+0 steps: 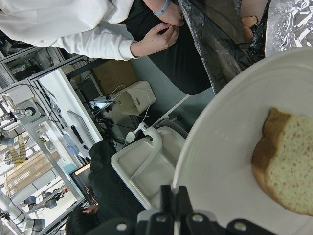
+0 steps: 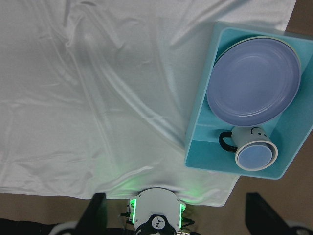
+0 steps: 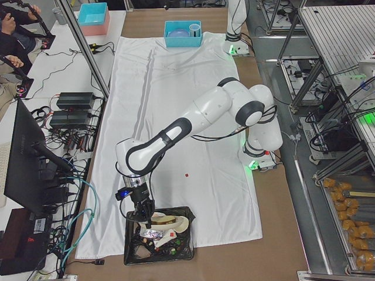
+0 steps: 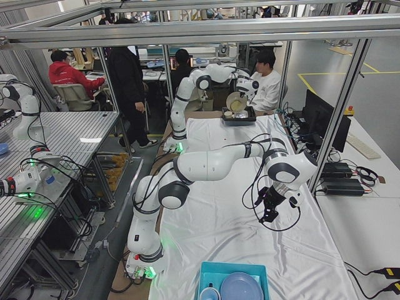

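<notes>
A white plate (image 1: 220,161) carrying a slice of bread (image 1: 288,156) is tilted over a black bin lined with plastic (image 3: 132,252). My left gripper is shut on the plate's rim. Inside the bin are foil (image 1: 288,22) and assorted scraps. My right gripper is open over the white cloth, with nothing between its fingers. In the right wrist view a blue tub (image 2: 205,156) holds a lilac plate (image 2: 252,81) and a mug (image 2: 247,137).
The white cloth (image 3: 164,88) between the bin and the tub is largely clear. A monitor (image 3: 23,158) and cables line one side. A seated person (image 1: 68,14) is close beyond the bin.
</notes>
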